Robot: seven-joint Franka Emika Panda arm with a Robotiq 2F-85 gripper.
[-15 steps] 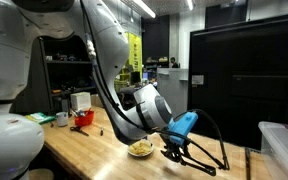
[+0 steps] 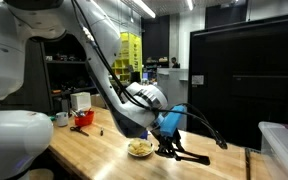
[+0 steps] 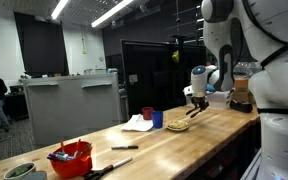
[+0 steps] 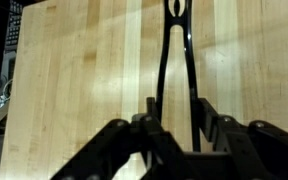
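My gripper is shut on a dark, thin, two-armed tool that looks like tongs [image 4: 191,62]. In the wrist view the arms run away from me and come close together at a looped end near the top edge. Exterior view 1 has the gripper [image 2: 168,149] low over the wooden table, to the right of a plate of yellow pieces [image 2: 141,147]. There the tongs [image 2: 193,157] stick out to the right. Whether they touch the table is hard to tell. Exterior view 2 shows the gripper [image 3: 196,100] beyond the plate [image 3: 179,126].
A blue cup [image 3: 157,119], a red cup [image 3: 147,113] and a white cloth [image 3: 137,123] stand or lie near the plate. A red container [image 3: 71,160] holding several items is farther off. In exterior view 1 a translucent bin [image 2: 282,150] is at right; bare table lies under the tongs.
The gripper has shifted a little left in exterior view 1. The tongs have risen slightly and lie closer to level. The plate has stayed in place.
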